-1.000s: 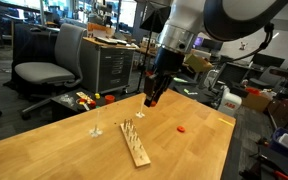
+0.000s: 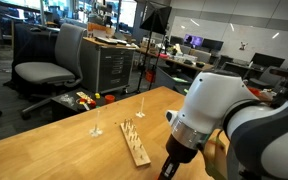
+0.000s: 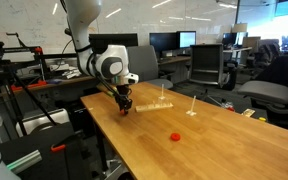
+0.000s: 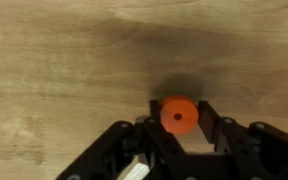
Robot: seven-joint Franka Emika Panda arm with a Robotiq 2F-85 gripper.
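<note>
A round orange-red piece point(image 4: 179, 115) sits between the two black fingers of my gripper, which is shut on it. Bare wooden table fills the wrist view beyond it. In exterior view 1 my gripper point(image 2: 168, 165) is low near the bottom edge, to the right of a wooden block with several pegs point(image 2: 137, 145). Exterior view 2 has the gripper point(image 3: 124, 108) low at the far left part of the table, left of that pegged block point(image 3: 154, 106). Whether the held piece touches the table cannot be told.
Another red piece point(image 3: 175, 137) lies alone on the table point(image 3: 224, 150). Two thin white stands, one of them point(image 2: 96, 120) left of the block, rise from the surface. Small coloured items point(image 2: 84, 100) sit near the back edge. Much of the table is clear.
Over the last second the arm has swung down and towards exterior camera 1. Its body now covers the loose red piece there.
</note>
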